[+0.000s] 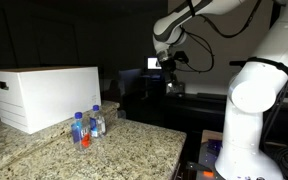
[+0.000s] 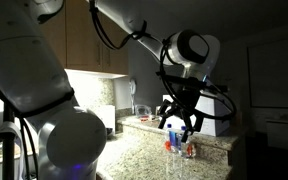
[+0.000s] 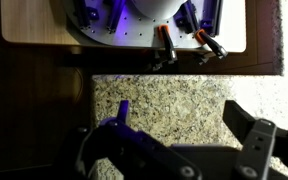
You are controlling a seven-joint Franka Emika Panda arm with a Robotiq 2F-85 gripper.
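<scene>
My gripper [image 1: 170,78] hangs high in the air over the far right end of the counter. In the wrist view its two black fingers [image 3: 252,133] stand wide apart at the lower edge, and only bare speckled counter shows between them. Two clear plastic bottles with blue caps and labels stand upright close together on the counter. Well apart from my gripper, the group also shows in exterior view 2, where two bottles stand behind the arm.
A large white box [image 1: 46,98] sits at the back of the speckled counter [image 1: 134,150], behind the bottles. The counter's front part is clear. In the wrist view, my arm's base plate [image 3: 134,36] with cables borders the counter.
</scene>
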